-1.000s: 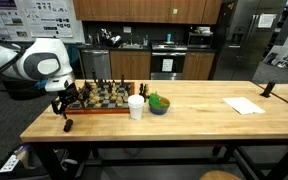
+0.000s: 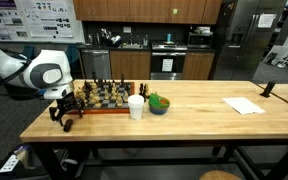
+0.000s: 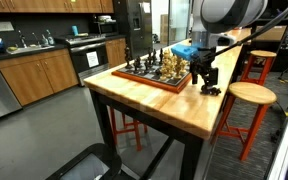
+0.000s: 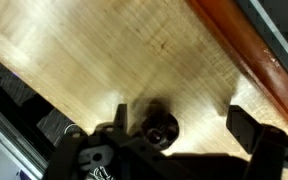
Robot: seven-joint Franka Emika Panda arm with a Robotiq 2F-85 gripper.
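Note:
A small dark piece [image 4: 160, 127], which looks like a chess piece, lies on the wooden table [image 4: 114, 60] off the board. In exterior view 1 the dark piece [image 2: 68, 125] is near the table's front left edge. My gripper is open above the table, its two dark fingers wide apart. The piece shows between the fingers, closer to the left one; nothing is gripped. The chess board [image 3: 172, 88] with its pieces is just beyond the gripper [image 3: 208, 84], and the board's reddish-brown border [image 4: 246, 58] crosses the upper right of the wrist view.
A white cup [image 2: 136, 106] and a bowl with green and orange things [image 2: 158, 104] stand right of the board. White paper [image 2: 242, 105] lies farther right. Between bowl and paper the table is clear. The table's edge [image 4: 19, 95] runs close by the gripper.
The arm and gripper have come lower and toward the table's front, closer to the dark piece. The piece and the board have not visibly moved.

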